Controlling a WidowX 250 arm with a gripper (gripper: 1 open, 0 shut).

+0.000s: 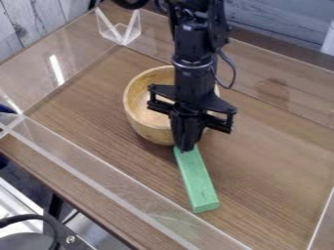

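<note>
My black gripper (185, 137) reaches down from the top centre, its tip low over the near end of a round wooden bowl (137, 98) and the upper end of a green bar (197, 184). The bar lies on the wooden surface, pointing toward the lower front. The gripper looks shut; its fingertips are dark and small, and whether they touch the bar cannot be told. The gripper's body hides much of the bowl.
The wooden tray floor (274, 176) is clear to the right and left. A clear plastic edge runs along the front left. A clear plastic holder (117, 27) sits at the back left, with black cabling at the lower left.
</note>
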